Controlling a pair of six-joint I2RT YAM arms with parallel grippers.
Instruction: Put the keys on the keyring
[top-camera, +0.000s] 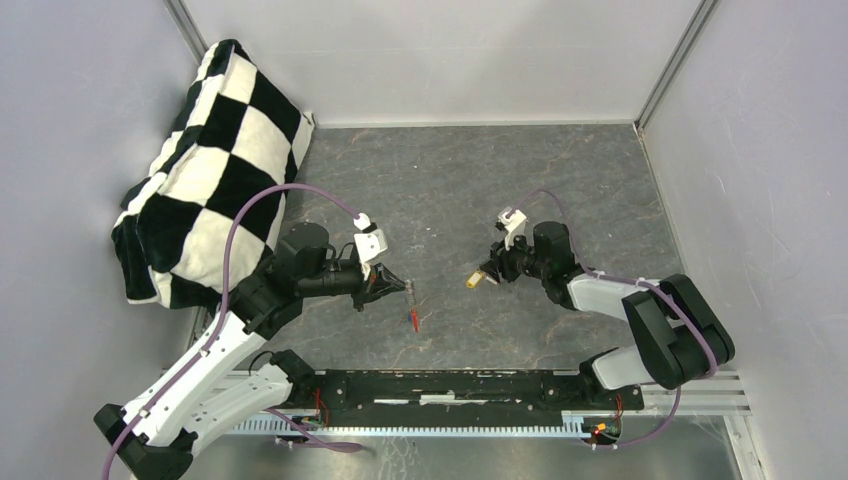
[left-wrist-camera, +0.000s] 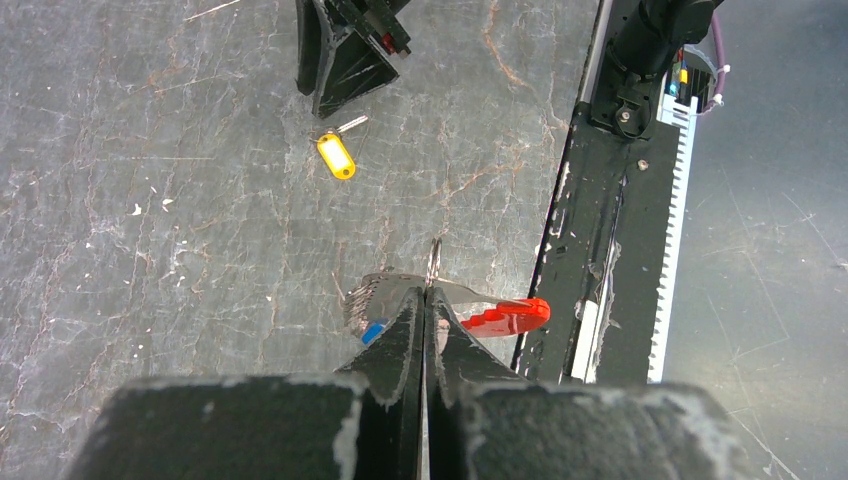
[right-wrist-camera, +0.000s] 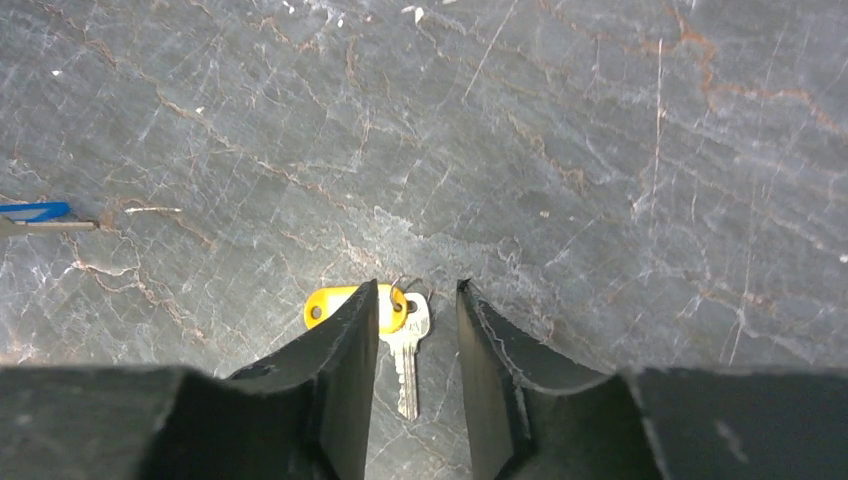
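Observation:
A silver ring (left-wrist-camera: 434, 262) stands up from the tips of my left gripper, which is shut on it. Below the ring hang keys with a red head (left-wrist-camera: 517, 317) and a blue head (left-wrist-camera: 373, 332), partly hidden behind the fingers. On the table lies a silver key (right-wrist-camera: 406, 370) with a yellow tag (right-wrist-camera: 335, 303), apparently joined by a small thin ring. My right gripper is open above them, its left finger covering part of the tag. Nothing is gripped there. In the top view the yellow tag (top-camera: 474, 280) lies right of the hanging keys (top-camera: 414, 318).
A black-and-white checkered cloth (top-camera: 215, 175) is heaped at the back left. The black rail (top-camera: 450, 388) runs along the table's front edge. Bare table (top-camera: 440, 180) stretches behind both grippers.

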